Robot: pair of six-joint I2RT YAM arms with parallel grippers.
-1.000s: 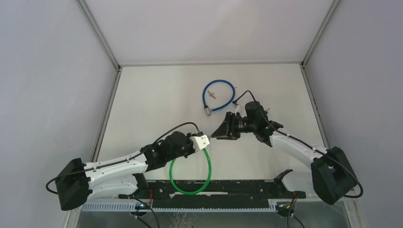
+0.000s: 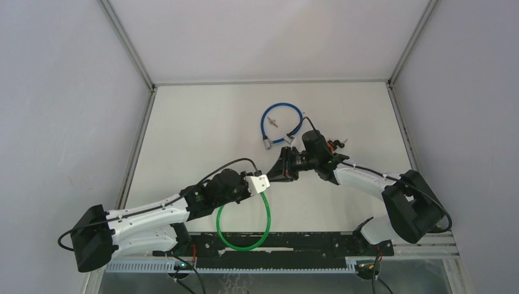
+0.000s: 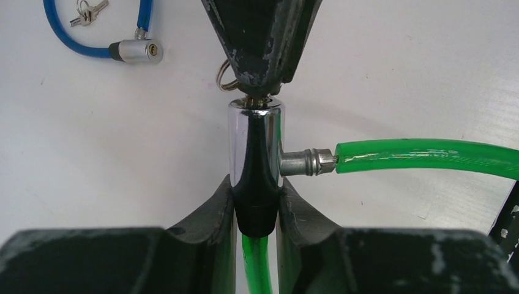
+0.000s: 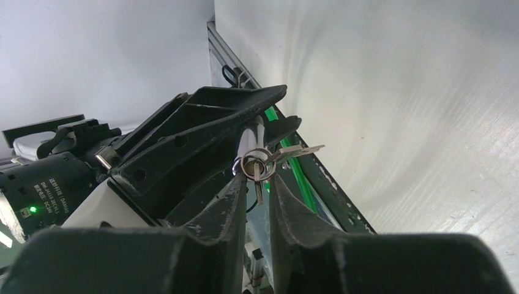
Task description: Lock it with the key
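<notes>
The green cable lock [image 3: 428, 156] is gripped upright at its metal body by my left gripper, shut on it. A key sits at the top of the cylinder, its ring [image 3: 223, 79] showing behind my right gripper's fingers, which hang over the cylinder in the left wrist view. In the right wrist view the key [image 4: 297, 153] and ring hang at the lock's end, and my right gripper is around the upright key; whether its fingers pinch it is unclear.
A blue cable lock [image 2: 281, 104] with loose keys [image 2: 272, 121] lies farther back on the white table [image 2: 196, 122]. Another dark and orange item [image 2: 336, 144] is partly hidden behind the right arm. The table's left side is clear.
My right arm has shifted left, its elbow and wrist nearer the held lock.
</notes>
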